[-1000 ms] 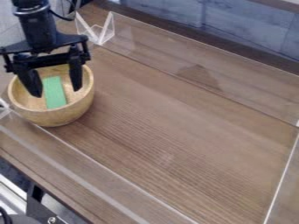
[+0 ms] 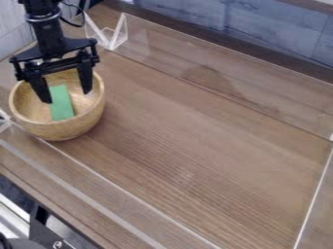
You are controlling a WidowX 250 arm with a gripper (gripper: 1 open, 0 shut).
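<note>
A wooden bowl (image 2: 86,120) sits at the left of the table, with a green block (image 2: 60,108) lying inside it. My black gripper (image 2: 56,83) is over the bowl, open, its fingers spread to either side above the block, with the arm rising to the top left corner.
The wooden table (image 2: 208,146) is clear across the middle and right. A blue-grey panel stands along the back right, and the table's edge runs along the lower left.
My gripper has moved slightly to the right over the bowl. The bowl and block look unmoved.
</note>
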